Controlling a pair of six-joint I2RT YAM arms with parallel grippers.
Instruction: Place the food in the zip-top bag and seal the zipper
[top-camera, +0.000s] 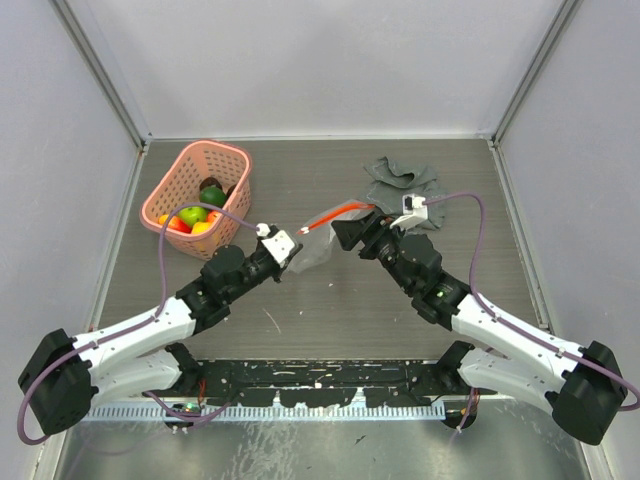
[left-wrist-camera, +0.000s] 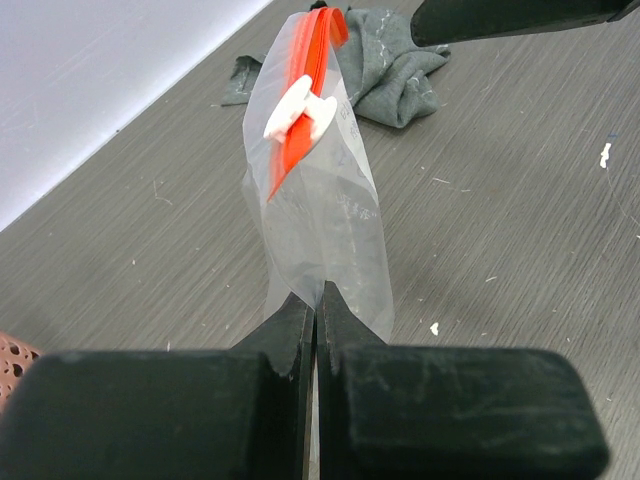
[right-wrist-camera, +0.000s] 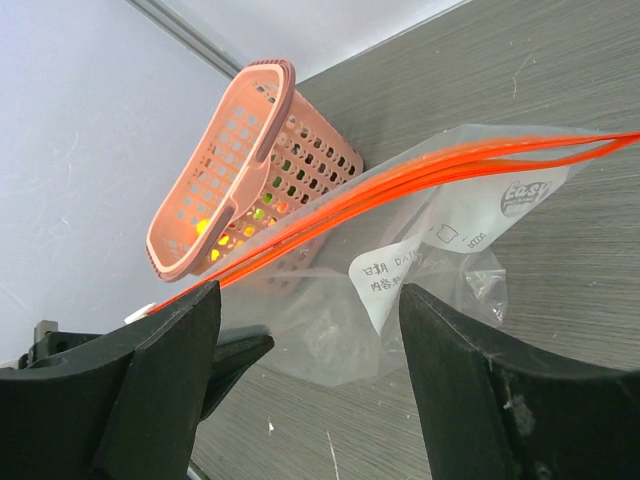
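The clear zip bag (top-camera: 320, 240) with its orange zipper (left-wrist-camera: 318, 50) and white slider (left-wrist-camera: 300, 115) hangs between my arms. My left gripper (top-camera: 285, 258) is shut on the bag's end, the film pinched at its fingertips in the left wrist view (left-wrist-camera: 318, 300). My right gripper (top-camera: 355, 225) is open just beside the bag, whose film and printed label show beyond its spread fingers in the right wrist view (right-wrist-camera: 310, 310). Toy fruit and vegetables (top-camera: 192, 216) lie in the pink basket.
The pink basket (top-camera: 170, 195) stands at the back left. A grey cloth (top-camera: 395, 175) lies at the back right, behind the bag. The front middle of the table is bare.
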